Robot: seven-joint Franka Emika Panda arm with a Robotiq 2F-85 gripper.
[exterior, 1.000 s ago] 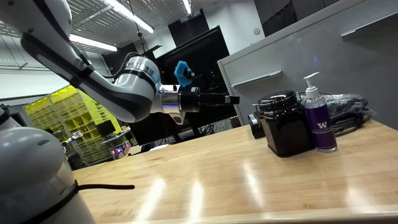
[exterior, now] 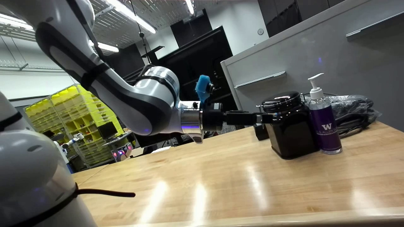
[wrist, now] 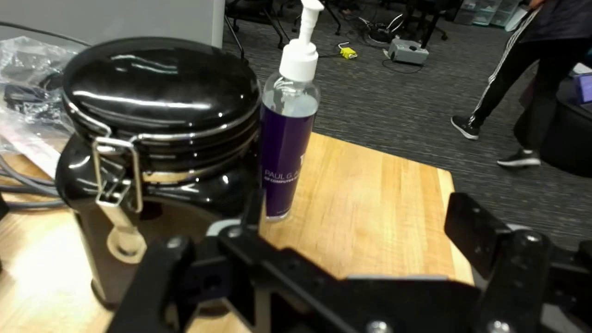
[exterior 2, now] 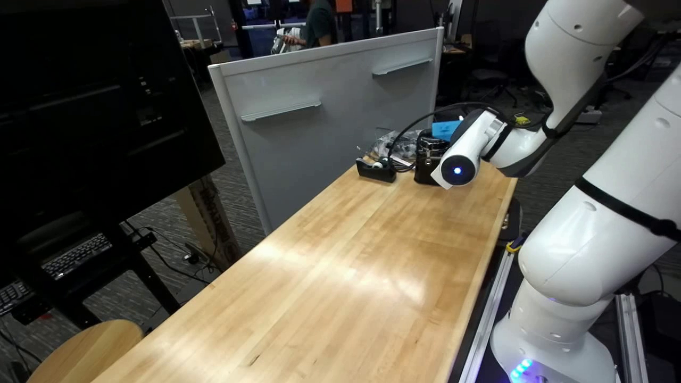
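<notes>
A glossy black jar (wrist: 161,100) with a wire clasp stands upright on the wooden table, filling the left of the wrist view. Touching or close by its right side is a clear pump bottle (wrist: 288,144) with a purple label and white pump, also upright. My gripper is open and empty. Its left finger (wrist: 252,213) overlaps the jar's lower right side in that view, and the bottle appears beyond the gap, nearer this finger. From exterior view 1, the gripper (exterior: 270,118) reaches level with the jar's upper part (exterior: 291,132). Exterior view 2 hides the fingers behind the wrist.
Behind the jar lie a clear plastic bag (exterior: 350,104) and black cables (exterior: 352,123). A black tape dispenser (exterior 2: 375,169) sits near the grey partition (exterior 2: 281,147). The table's long middle (exterior 2: 332,274) is bare. A person stands beyond the table end.
Over the last second the arm has moved right and lower in exterior view 1, bringing the gripper from short of the jar to its upper side. Jar and bottle have stayed put.
</notes>
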